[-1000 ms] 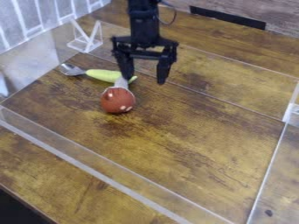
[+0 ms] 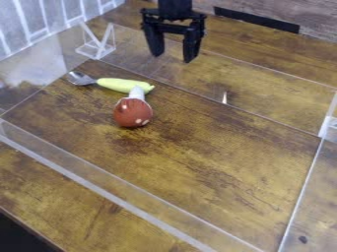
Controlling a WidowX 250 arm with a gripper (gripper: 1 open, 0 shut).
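My black gripper (image 2: 174, 47) is open and raised at the top middle, over the back of the wooden workspace, with nothing between its fingers. Below and to the left lies a toy mushroom (image 2: 132, 112) with a red spotted cap and white stem. The pale yellow-green handle of a spoon or fork lies across the top of its stem, and the silver head is at the left end of that handle.
Clear plastic walls (image 2: 310, 177) border the wooden surface (image 2: 211, 167). A white bracket (image 2: 97, 44) stands at the back left. The middle and right of the floor are clear apart from a small thin white mark or object (image 2: 226, 98).
My gripper has moved up and back, away from the toys, toward the top of the view. The toys lie where they were.
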